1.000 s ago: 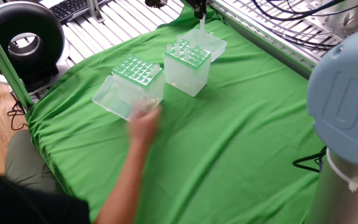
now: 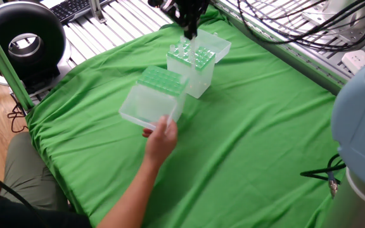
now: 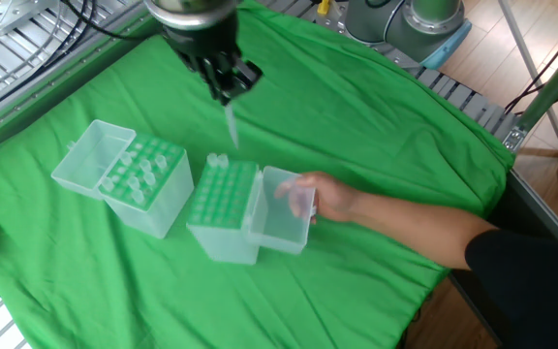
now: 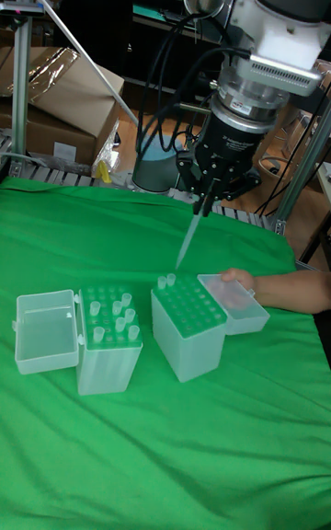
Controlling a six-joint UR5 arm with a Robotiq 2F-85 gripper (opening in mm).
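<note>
My gripper (image 4: 202, 204) is shut on a slender translucent pipette tip (image 4: 187, 240), which points downward and slightly tilted. In exterior view 2 the tip (image 3: 232, 126) hangs above the far edge of a clear box with a green rack top (image 3: 226, 189); a gap shows between them. Two tips (image 4: 166, 281) stand in a corner of that rack. A person's hand (image 3: 329, 197) grips the box's open lid (image 3: 284, 218). The second tip box (image 4: 106, 363) stands beside it, lid (image 4: 46, 339) open, with several tips upright in its green rack.
Green cloth (image 2: 246, 145) covers the table, with free room in front of both boxes. The person's forearm (image 2: 132, 193) reaches across one side. Black cables (image 2: 296, 38) and the metal frame lie along the back edge.
My gripper has moved left and a little lower with the tip. The second box has stayed put.
</note>
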